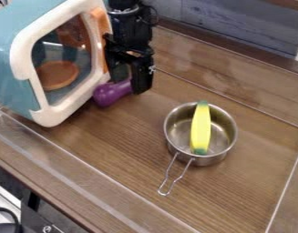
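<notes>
My black gripper (129, 71) hangs open beside the blue-and-white toy microwave (29, 82), low over a purple eggplant (112, 92) that lies on the wooden counter against the microwave's side. The fingertips are near the eggplant; whether they touch it I cannot tell. A steel pan (224, 136) holds a yellow corn-like toy (201, 125) at the right, its wire handle pointing toward the front.
The wooden counter (127, 182) is clear in front of the pan and behind it to the right. A grey wall (224, 23) runs along the back. A dark cable shows at the lower left corner.
</notes>
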